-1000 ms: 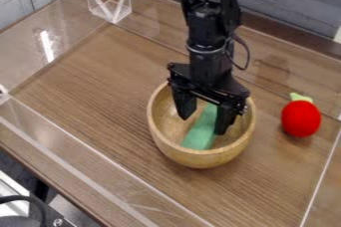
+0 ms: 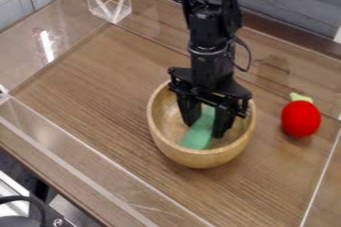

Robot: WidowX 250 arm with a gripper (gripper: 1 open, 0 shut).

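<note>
A round light wooden bowl sits on the wooden table, with a green elongated object inside it. My black gripper reaches down into the bowl from above, its fingers over and around the upper end of the green object, shut on it as far as shows; the fingers hide part of it.
A red tomato-like object with a small green piece behind it lies right of the bowl. A clear angular object stands at the back left. The left half of the table is mostly clear. A dark cable or hose lies at the lower left corner.
The fingers have shifted within the bowl, from spread wide a second ago to closer around the green object's upper end. The bowl and red object have not visibly moved.
</note>
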